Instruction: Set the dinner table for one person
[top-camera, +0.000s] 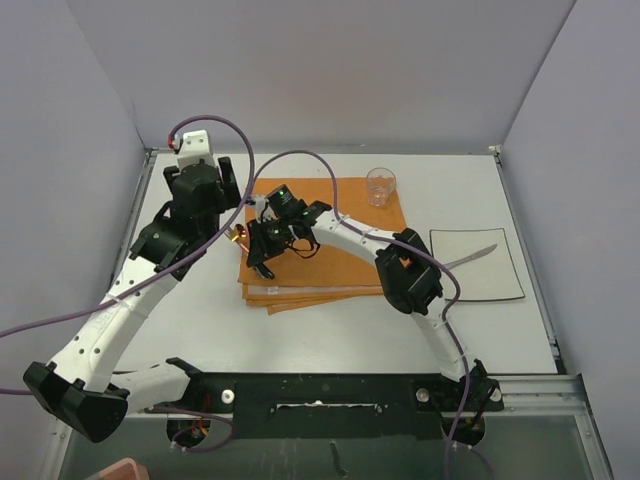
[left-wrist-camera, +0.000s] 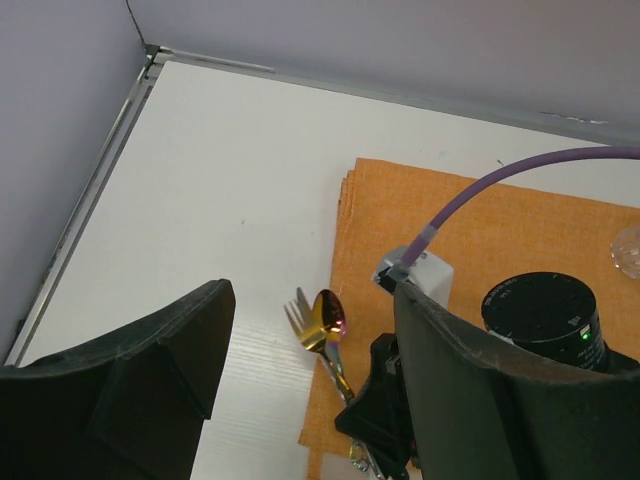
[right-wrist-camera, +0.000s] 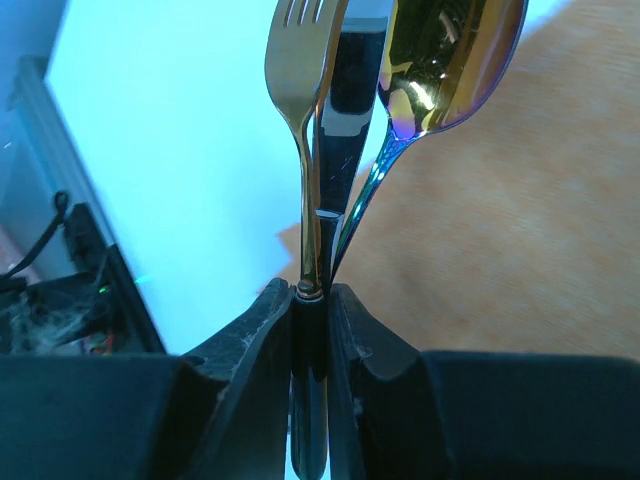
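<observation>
In the right wrist view, my right gripper is closed around the handles of a fork (right-wrist-camera: 297, 85), a dark-looking knife (right-wrist-camera: 350, 110) and a shiny spoon (right-wrist-camera: 450, 65), their heads fanned outward. In the top view that gripper (top-camera: 259, 258) hangs over the left edge of the orange placemat (top-camera: 340, 270), the utensil heads pointing up-left past the edge. My left gripper stands open and empty, over the bare table left of the mat. A clear glass (top-camera: 380, 187) is at the mat's back right corner.
A pale square napkin (top-camera: 475, 278) with a dark border lies at the right, a silver knife-like piece (top-camera: 474, 257) on it. More orange mats (top-camera: 310, 298) show beneath the top one. The table is bare at front and left.
</observation>
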